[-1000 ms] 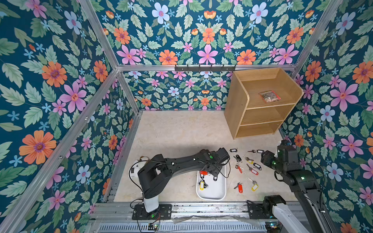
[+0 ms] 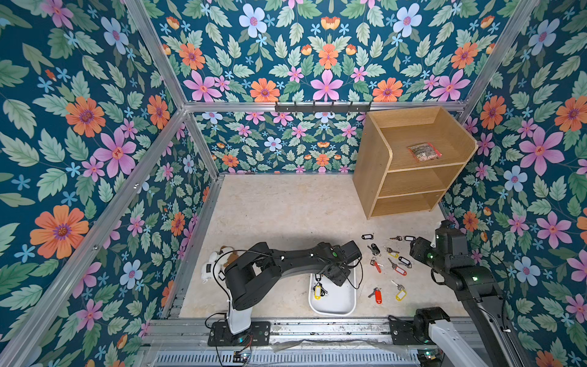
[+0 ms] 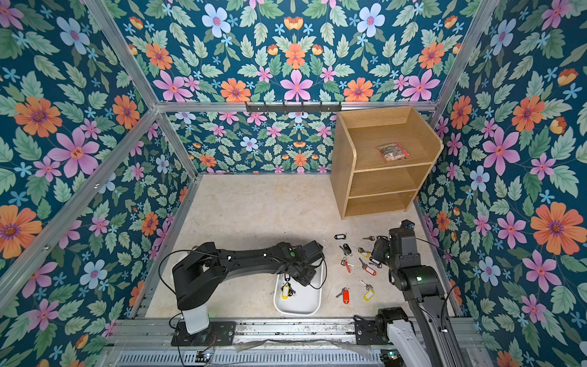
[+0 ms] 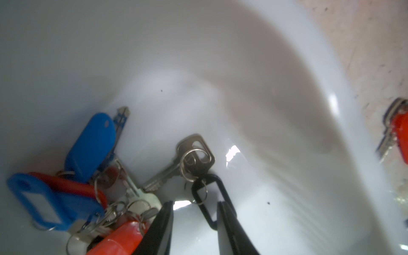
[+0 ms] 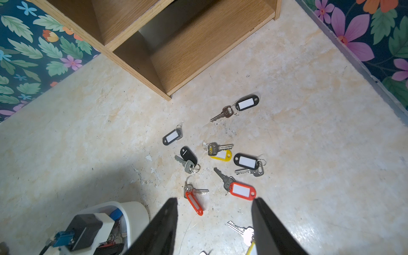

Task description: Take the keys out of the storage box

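Observation:
The white storage box (image 2: 340,302) stands at the front of the table with several tagged keys in it. My left gripper is inside the box, open, its fingertips on either side of the lower part of a key's black tag (image 4: 226,196). That tag's key (image 4: 193,157) lies flat on the box floor; it does not look gripped. Left of it in the left wrist view are a blue tag (image 4: 91,142), a second blue tag (image 4: 38,204) and a red tag (image 4: 119,240). My right gripper hangs open and empty above the keys on the table.
Right of the box, several keys lie spread on the table, among them one with a red tag (image 3: 346,296) and one with a yellow tag (image 3: 368,294). A wooden shelf (image 2: 373,168) stands at the back right. The table's back left is clear.
My left gripper has come lower over the box, covering the black and red tags that showed a second ago. The left arm's elbow has shifted slightly. My right arm looks still.

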